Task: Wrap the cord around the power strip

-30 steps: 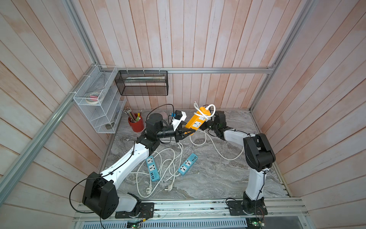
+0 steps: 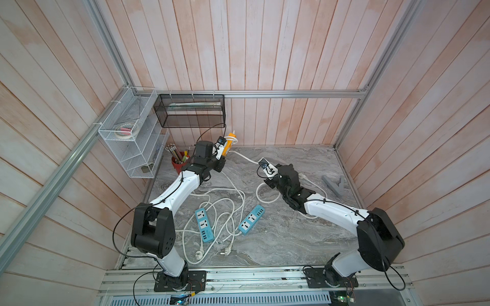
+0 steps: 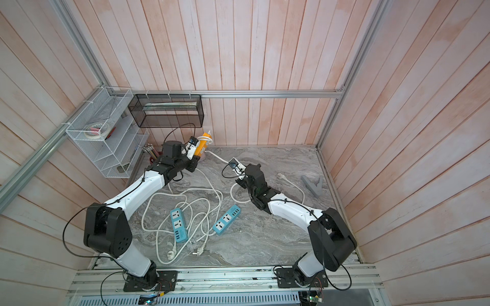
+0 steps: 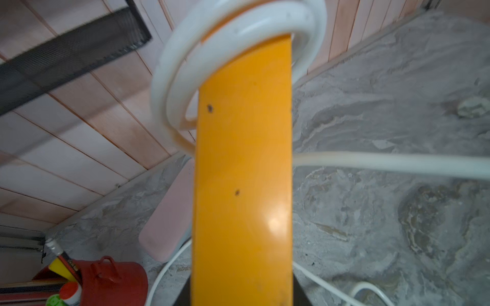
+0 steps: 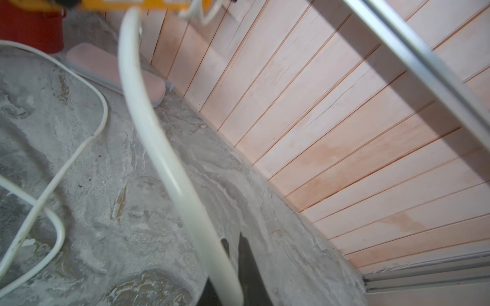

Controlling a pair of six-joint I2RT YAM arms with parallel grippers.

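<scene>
An orange power strip [image 2: 228,145] is held up at the back left, with my left gripper shut on its lower end. Its smooth orange back faces the left wrist camera. White cord coils [image 4: 240,48] loop loosely around the strip's upper end. From there a length of cord [image 5: 168,173] stretches to my right gripper, whose fingers are shut on it. In the top left view the right gripper [image 2: 269,181] is lower and to the right of the strip, and the cord [image 2: 265,200] curves on past it over the table.
Two blue power strips [image 2: 204,224] [image 2: 251,219] lie at the front amid tangled white cords. A red pencil cup [image 4: 114,283] and pink case [image 4: 171,216] stand at back left, below a black mesh basket [image 2: 188,109]. A grey object [image 2: 333,185] lies far right.
The left gripper has carried the orange strip leftward and back, turning it so its sockets no longer show. The right gripper is now further left and slightly further forward, and the cord between them stretches straighter.
</scene>
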